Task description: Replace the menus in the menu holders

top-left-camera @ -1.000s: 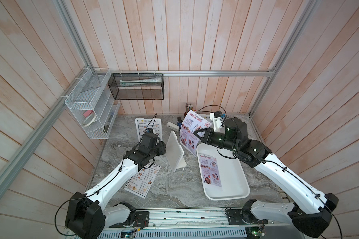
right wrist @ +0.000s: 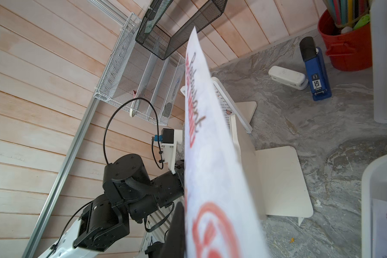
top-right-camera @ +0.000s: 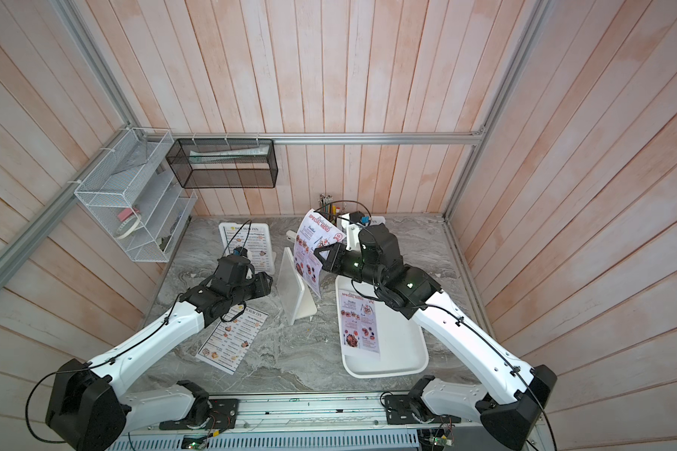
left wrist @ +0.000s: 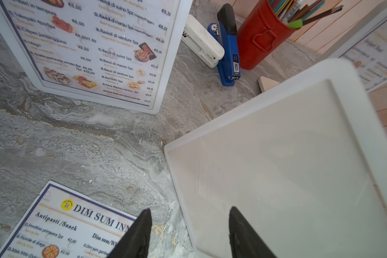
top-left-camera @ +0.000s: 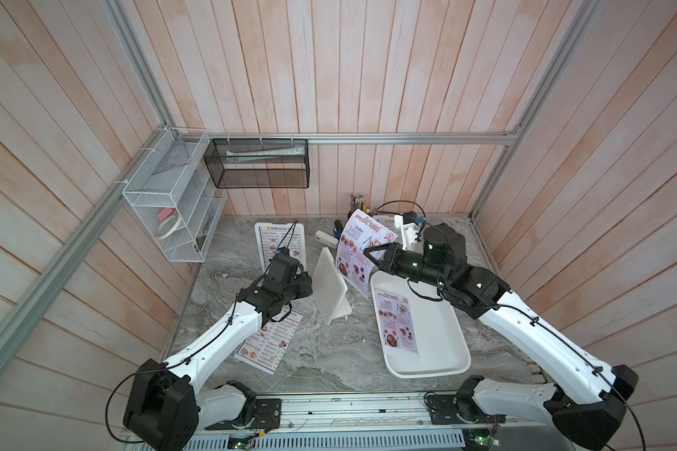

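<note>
An empty white menu holder [top-left-camera: 328, 287] stands in the middle of the counter, its clear front [left wrist: 266, 172] bare in the left wrist view. On its left, my left gripper is open, with nothing between its fingers. A printed special menu sheet [top-left-camera: 357, 239] hangs bent just right of the holder, with my right gripper [top-left-camera: 376, 254] shut on its edge. The right wrist view shows this sheet [right wrist: 215, 163] nearly edge-on, hiding most of the fingers. A Dim Sum Inn menu [top-left-camera: 269, 344] lies flat at the front left.
A filled menu holder [top-left-camera: 280, 244] stands at the back left; another holder [right wrist: 386, 64] is partly seen behind. The white tray [top-left-camera: 437, 330] holds another special menu [top-left-camera: 395, 321]. Staplers [right wrist: 316, 73] and a red pen bucket [right wrist: 348, 47] sit at the back.
The held sheet has shifted slightly left, toward the empty holder, with my right gripper. My left arm looks nearly still.
</note>
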